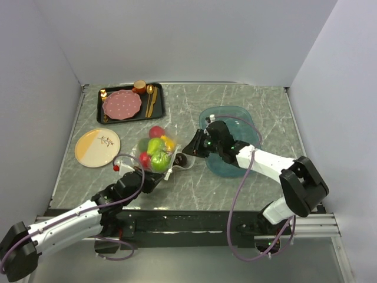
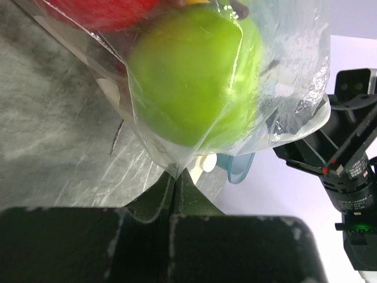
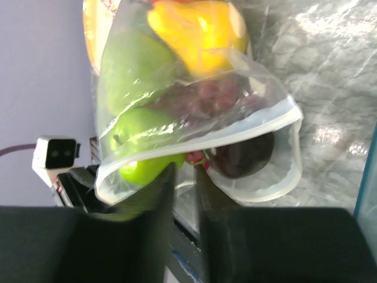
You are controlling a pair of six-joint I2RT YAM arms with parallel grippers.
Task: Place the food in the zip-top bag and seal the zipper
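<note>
The clear zip top bag (image 1: 175,152) lies on the table, filled with red, green and yellow food. Its white-edged mouth (image 3: 235,137) gapes toward the right arm. Just inside the mouth sits a dark round food item (image 3: 244,155), with grapes (image 3: 215,97), a yellow pepper (image 3: 197,35) and green pieces (image 3: 141,127) behind it. My left gripper is shut at the bag's near corner, a pinch of the film at its fingertips. Close to the mouth, my right gripper is part open with nothing seen between its fingers; it looks blurred.
A blue-green bin (image 1: 235,167) stands under the right arm, empty where it shows. To the left is a cream plate (image 1: 98,147). A black tray (image 1: 131,117) with a pink plate (image 1: 122,104) and gold cutlery lies at the back. The front middle of the table is clear.
</note>
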